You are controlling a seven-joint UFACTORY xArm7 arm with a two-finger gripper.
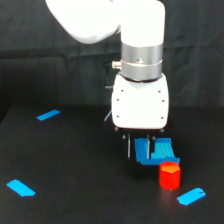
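The white arm's gripper points straight down over the dark table, at the right of the middle. Its two thin dark fingers stand apart, so it looks open. A blue piece, roughly square in outline, lies at the fingers and is partly covered by them. Dark table shows between the left finger and the blue piece's edge; whether the right finger touches it, I cannot tell. Just in front of the blue piece sits a red block, fully in sight and clear of the fingers.
Flat blue strips lie at the front right, the front left and the far left. The table's left and middle are otherwise bare. A dark curtain hangs behind.
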